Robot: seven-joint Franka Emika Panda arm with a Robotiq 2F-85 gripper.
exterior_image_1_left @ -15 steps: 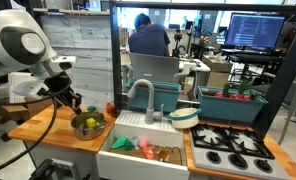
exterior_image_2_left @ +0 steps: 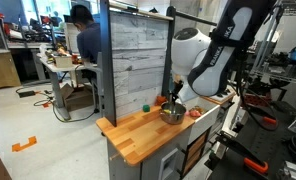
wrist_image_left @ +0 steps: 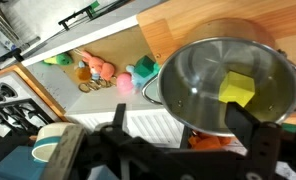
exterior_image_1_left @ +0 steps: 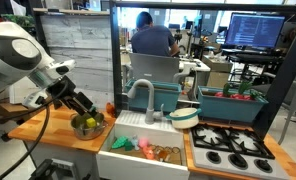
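A steel pot [exterior_image_1_left: 88,132] with loop handles stands on the wooden counter, left of the sink. Inside it lies a yellow block [wrist_image_left: 237,88], which the wrist view shows near the pot's right side. My gripper is open, its dark fingers [wrist_image_left: 250,135] spread wide with nothing between them. It hangs over the pot's rim, and the block appears close to the right finger. In exterior view 2 the pot [exterior_image_2_left: 172,117] sits just below the gripper, whose fingertips are hard to make out there.
Beside the pot is a white sink [exterior_image_1_left: 113,160] holding several colourful toys. An orange item [wrist_image_left: 203,142] lies close to the pot. The faucet [exterior_image_1_left: 148,92] rises behind the sink, and a stove [exterior_image_1_left: 233,150] stands to the right. Bare counter [exterior_image_2_left: 138,138] lies beside the pot.
My gripper has come down and moved right, from above the pot's left side to close over it. The pot and the yellow block look unmoved.
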